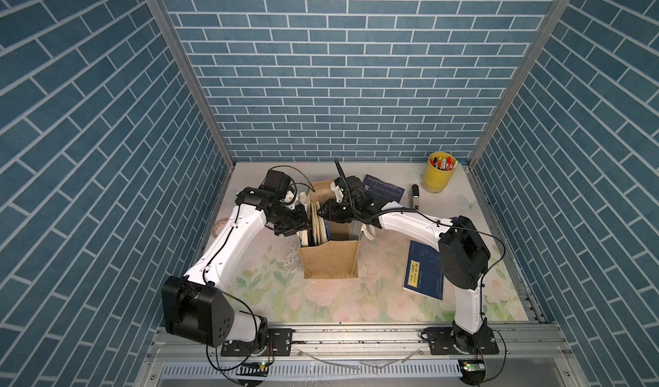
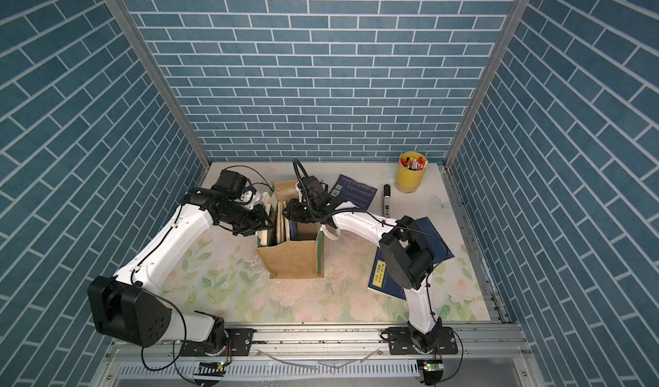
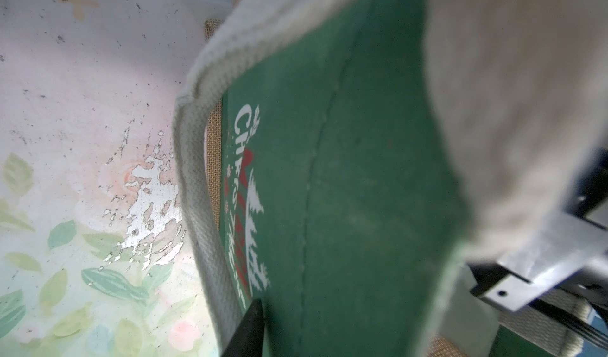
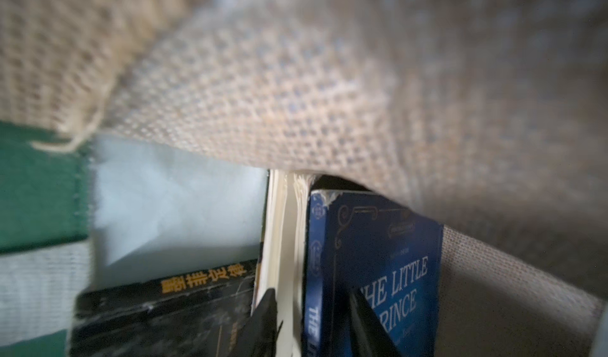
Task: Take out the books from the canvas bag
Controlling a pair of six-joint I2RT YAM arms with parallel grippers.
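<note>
The tan canvas bag stands upright mid-table, its green side filling much of the left wrist view. Several books stand in its left half, pale page edges up. A blue The Little Prince book stands beside pale page blocks, a black book to their left. My right gripper reaches into the bag, fingers apart, over the blue book's spine edge; contact is unclear. My left gripper is at the bag's left rim; only one finger shows, against the green side, the other hidden.
Navy books lie flat at the right, partly behind the right arm, and another dark book lies behind it. A black marker lies flat and a yellow pen cup stands back right. The front table is clear.
</note>
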